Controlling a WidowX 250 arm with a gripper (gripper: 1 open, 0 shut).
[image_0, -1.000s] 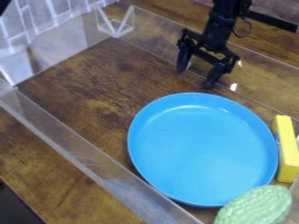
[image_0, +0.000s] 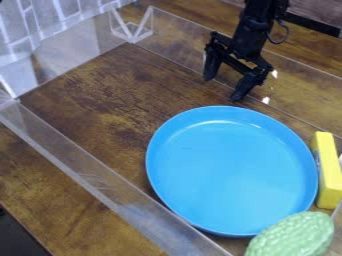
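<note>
A black robot gripper (image_0: 225, 80) reaches down from the top, low over the wooden floor near the clear back wall of the bin, its two fingers spread apart. No object can be made out between them; the dark fingertips are small and hard to separate from their surroundings. A large blue plate (image_0: 230, 170) fills the lower right of the bin, in front of the gripper.
A yellow block (image_0: 327, 170) stands at the right edge beside the plate, and a pale green textured object (image_0: 287, 240) lies at the bottom right. The left part of the wooden floor (image_0: 94, 100) is clear, bordered by clear plastic walls.
</note>
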